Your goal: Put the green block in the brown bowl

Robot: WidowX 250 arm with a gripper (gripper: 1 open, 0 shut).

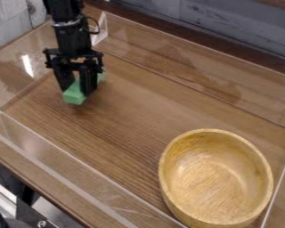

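Observation:
At the upper left of the camera view, a small green block (74, 93) sits between the fingertips of my black gripper (75, 82). The gripper is shut on it, and its fingers cover part of the block's sides. Whether the block touches the table is hard to tell. Far off at the lower right stands the brown bowl (169, 178), a light tan oval with an empty inside.
Bare wooden table (145, 107) lies between the gripper and the bowl, with no obstacle on it. Black cables and dark parts (20, 209) are at the lower left, beyond the table edge.

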